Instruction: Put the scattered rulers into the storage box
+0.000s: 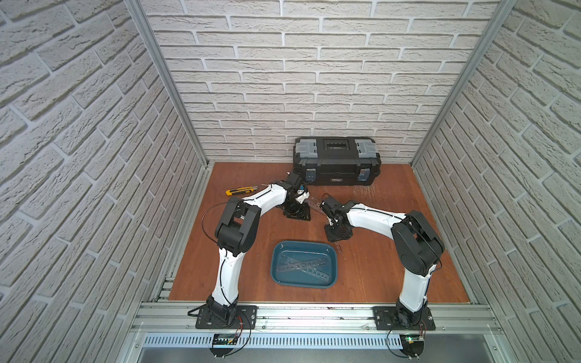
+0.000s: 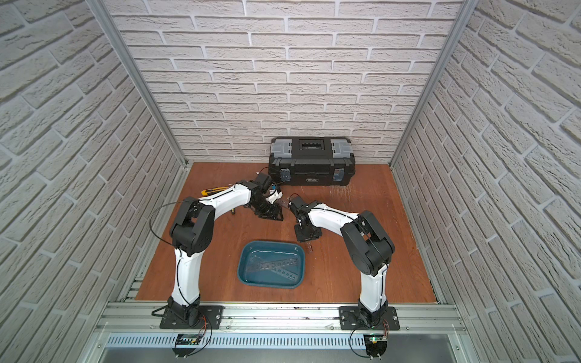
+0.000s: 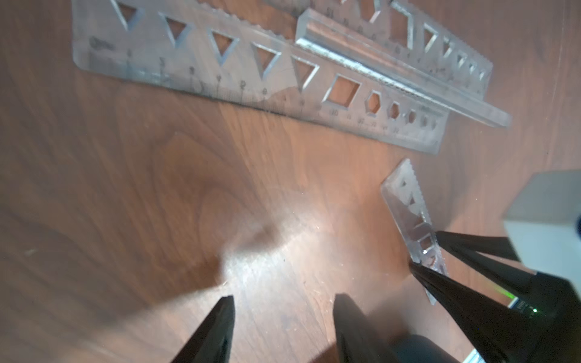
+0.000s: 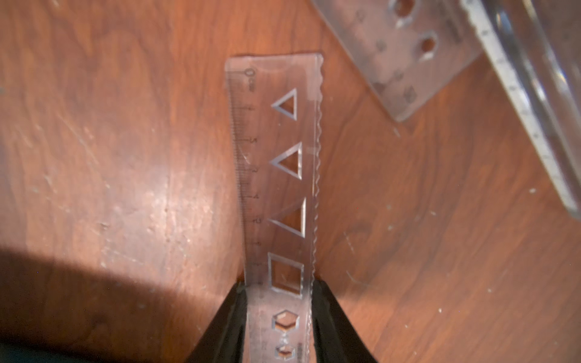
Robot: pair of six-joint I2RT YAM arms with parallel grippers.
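My right gripper is shut on a clear ruler (image 4: pixel 272 175), its fingers at the ruler's two long edges. In the left wrist view that same ruler (image 3: pixel 406 205) shows between the right fingers. My left gripper is part open above bare wood, nothing between its fingers. Beyond it lies a clear ruler (image 3: pixel 199 78), with a second cut-out ruler (image 3: pixel 444 57) and a bar-like clear ruler (image 3: pixel 417 81) against it. The blue storage box (image 1: pixel 276 257) stands in front of both arms; crossed clear rulers (image 1: pixel 302 266) lie inside it.
A black toolbox (image 1: pixel 336 163) stands at the back wall. A yellow cutter (image 1: pixel 241 190) lies at the back left. The two grippers are close together in the middle. The table right of the box is clear.
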